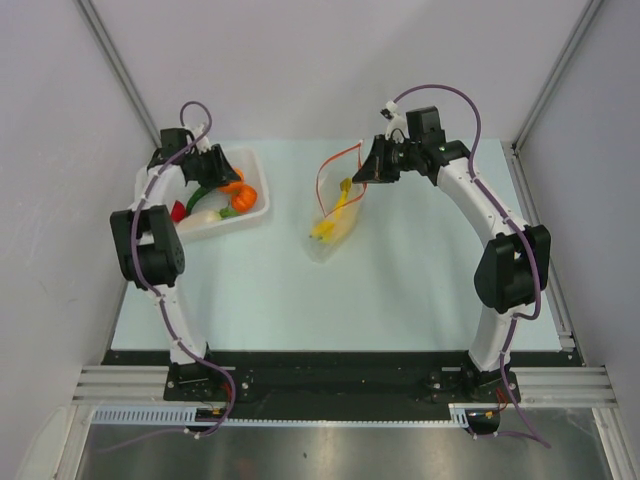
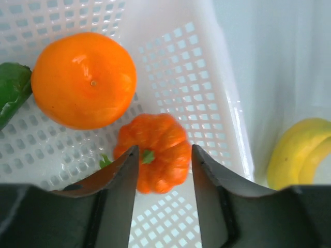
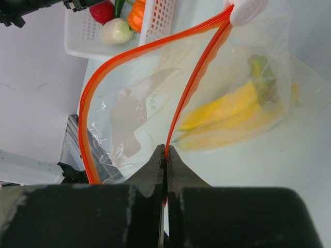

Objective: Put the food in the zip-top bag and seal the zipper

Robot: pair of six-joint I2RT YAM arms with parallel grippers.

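My left gripper is above a small orange pumpkin (image 2: 160, 170), blurred in the left wrist view, loose in the white basket (image 1: 262, 200). A larger orange round vegetable (image 2: 83, 77) lies beside it in the basket. My right gripper is shut on the red zipper edge of the clear bag (image 1: 330, 240), holding its mouth raised and spread. Inside the bag are yellow banana-like pieces (image 3: 222, 111), one with a dark green end.
The basket also holds a green vegetable (image 2: 10, 90), a red item (image 3: 101, 11) and a pale onion-like vegetable (image 3: 115, 32). The table's front half (image 1: 330, 310) is clear.
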